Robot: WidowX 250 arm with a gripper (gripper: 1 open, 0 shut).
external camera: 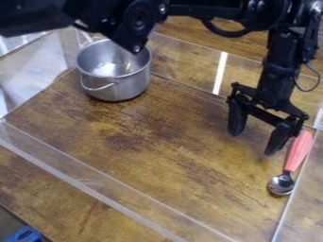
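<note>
My gripper (pixel 259 134) hangs low over the wooden surface on the right, its two black fingers spread apart with nothing visible between them. Just right of it and slightly below lies a spoon with a pink handle (pixel 299 150) and a metal bowl end (pixel 280 185). A steel pot (pixel 113 83) with side handles stands at the upper left.
The wooden surface (pixel 127 156) is clear through the middle and lower left. Transparent edges border it along the left and right. A blue object (pixel 23 236) shows at the bottom left corner.
</note>
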